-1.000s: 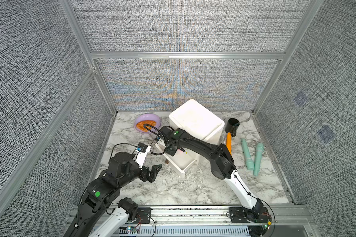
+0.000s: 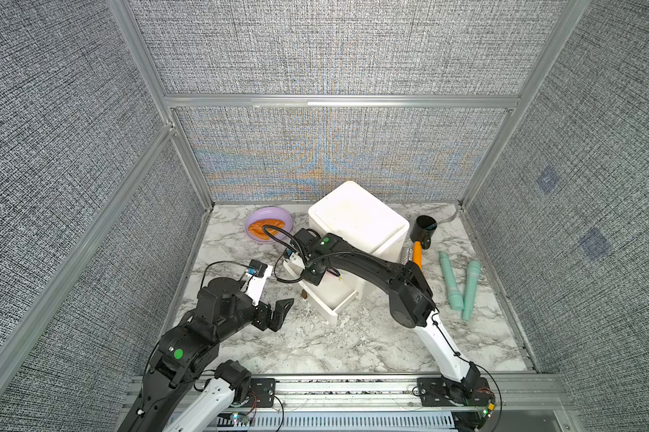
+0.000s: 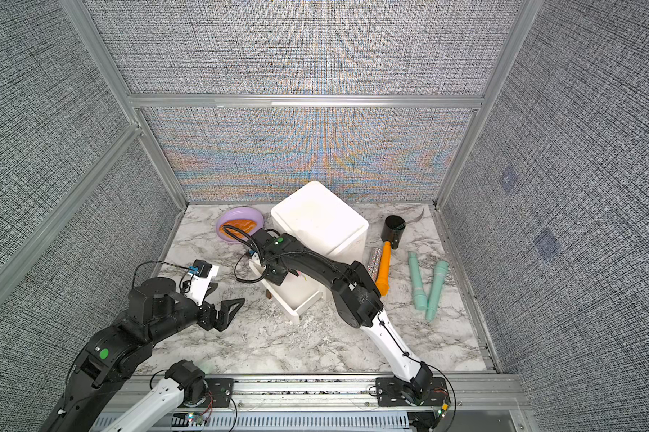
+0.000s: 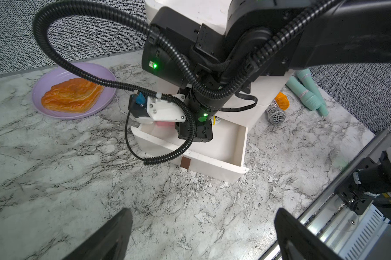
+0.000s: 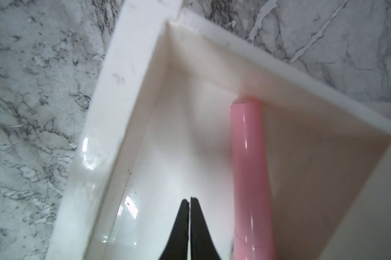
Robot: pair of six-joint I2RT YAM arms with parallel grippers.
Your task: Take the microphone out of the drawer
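A pink microphone (image 5: 251, 173) lies along the floor of the pulled-out white drawer (image 5: 104, 125), its handle end close to the drawer's side wall. In the right wrist view my right gripper is shut, its tips together and nothing between them. The microphone is to the right of those fingers, outside them. From above, the right arm hides most of the drawer. My left gripper (image 2: 276, 316) stands open and empty in front of the drawer, over bare table.
The drawer's white cabinet (image 2: 359, 216) stands behind. A purple plate (image 2: 269, 211) with pastry sits back left. On the right are a black cup (image 2: 423, 229), an orange-handled microphone (image 2: 417, 257) and green microphones (image 2: 450, 280). The front of the table is clear.
My right gripper has just closed beside the pink microphone in the drawer, without getting hold of it. The left arm has stayed still.
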